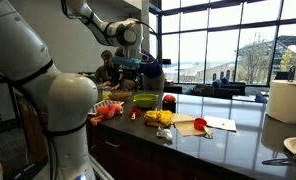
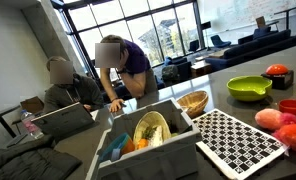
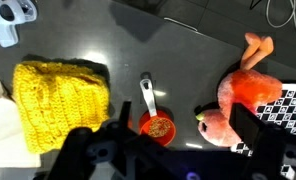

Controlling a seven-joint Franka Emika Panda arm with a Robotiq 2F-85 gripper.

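My gripper stands open high above the table, nothing between its fingers. In the wrist view a small red cup (image 3: pixel 158 128) lies below the gap between the fingers, with a white handle (image 3: pixel 148 95) pointing away from it. A yellow knitted cloth (image 3: pixel 60 105) is to its left. On its right lie an orange-red soft toy (image 3: pixel 250 88) and a pinkish round thing (image 3: pixel 218 128). In exterior view 1 the gripper (image 1: pixel 129 70) hangs over the far left part of the table.
A black-and-white checkered board (image 2: pixel 233 140) lies beside a grey box (image 2: pixel 153 158) filled with several items. Nearby are a green bowl (image 2: pixel 249 90) and a wicker basket (image 2: pixel 193 101). Two people are behind the table. The table's right side (image 1: pixel 233 150) has free room.
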